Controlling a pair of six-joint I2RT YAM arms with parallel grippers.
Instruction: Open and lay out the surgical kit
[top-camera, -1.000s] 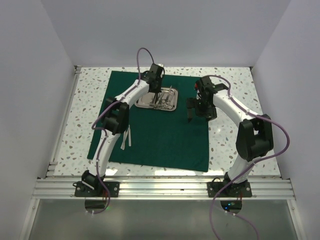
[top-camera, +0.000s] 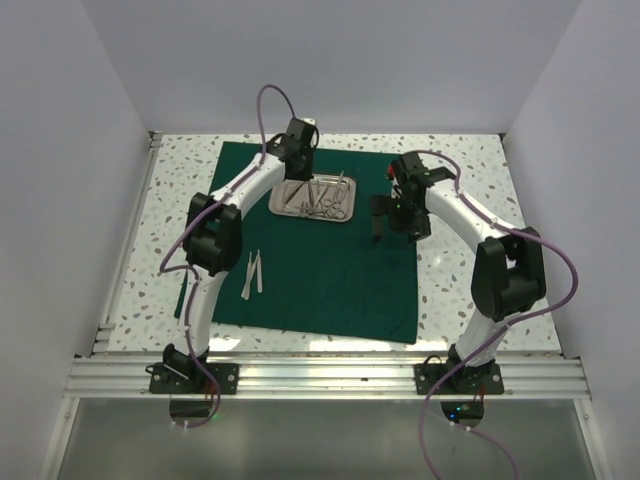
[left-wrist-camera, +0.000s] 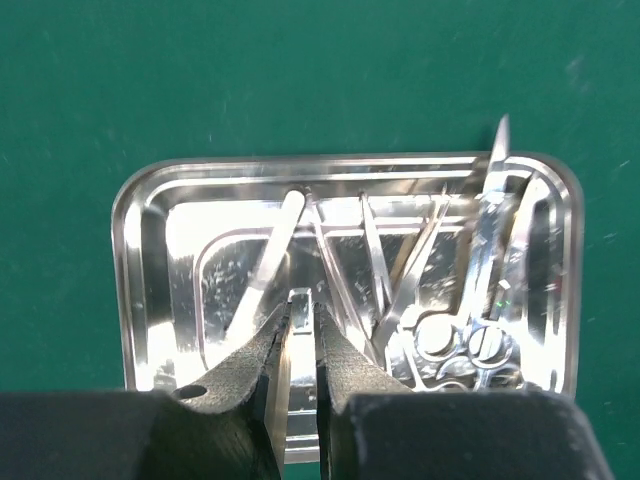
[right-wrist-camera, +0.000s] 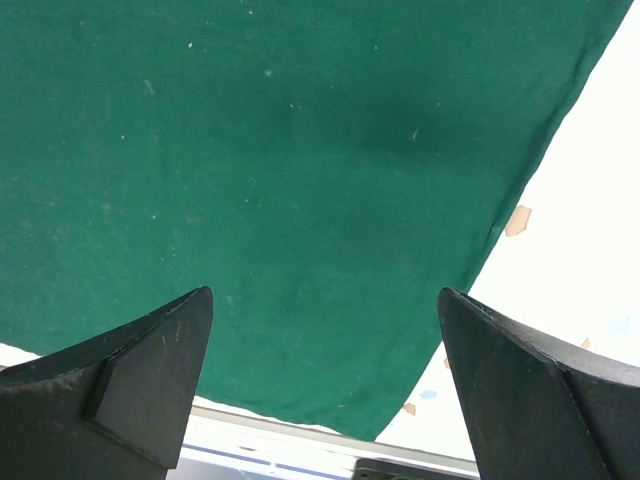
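The metal tray lies on the green cloth at the back. In the left wrist view it holds a pale-handled instrument, slim tweezer-like tools and scissors grouped on the right. My left gripper is over the tray's left-middle part, its fingers only a narrow gap apart. A shiny strip shows in that gap; whether it is a tool or a reflection is unclear. Two slim instruments lie side by side on the cloth's left. My right gripper stands wide open above the cloth, empty.
Bare green cloth fills the middle and front of the table. Speckled table surface borders it on both sides. A small red part shows on the right gripper.
The left gripper moved a little left and slightly back, still over the tray's rear part. The right arm has barely moved; the two laid-out instruments are unchanged.
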